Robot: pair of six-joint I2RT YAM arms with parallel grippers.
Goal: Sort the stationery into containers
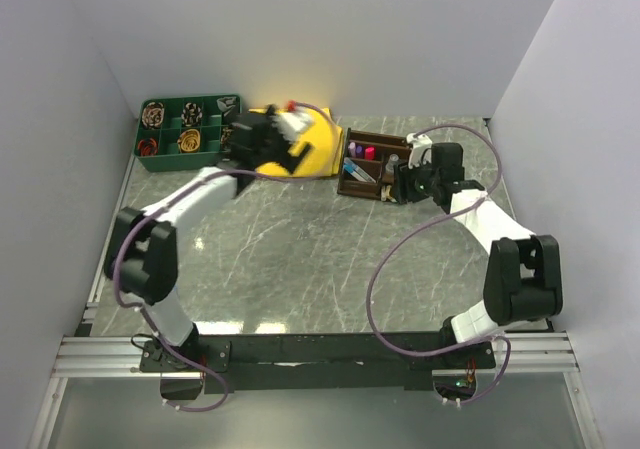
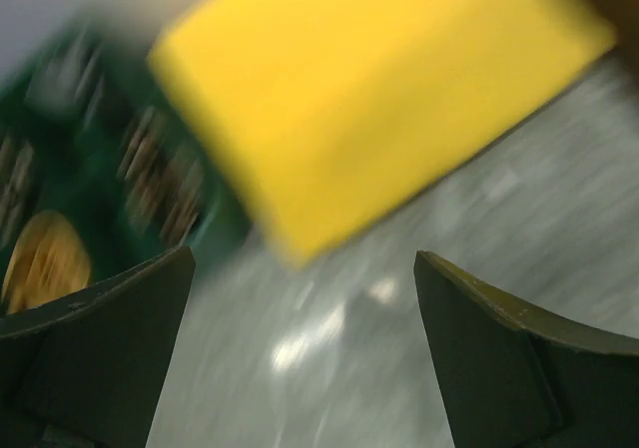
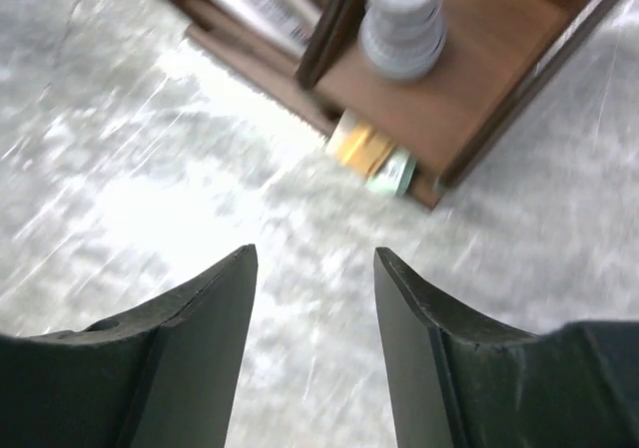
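A brown wooden organizer (image 1: pixel 357 191) stands at the back, right of centre. It holds blue-and-white sticks (image 1: pixel 358 171), a red item (image 1: pixel 370 153) and a silvery ribbed cylinder (image 3: pixel 403 34). A small yellow, white and green item (image 3: pixel 371 156) shows low at the organizer's near edge. My right gripper is just in front of that edge, its fingers apart over bare table. In the left wrist view my left gripper is open and empty, above the table between a green tray (image 2: pixel 225 224) and a yellow sheet (image 2: pixel 339 119); that view is blurred.
At the back left, the green tray (image 1: pixel 160 164) has compartments with coiled cords and other coils. The yellow sheet (image 1: pixel 320 159) lies between tray and organizer. Purple cables (image 1: pixel 372 289) trail along both arms. The front and middle of the grey marbled table (image 1: pixel 280 269) are clear.
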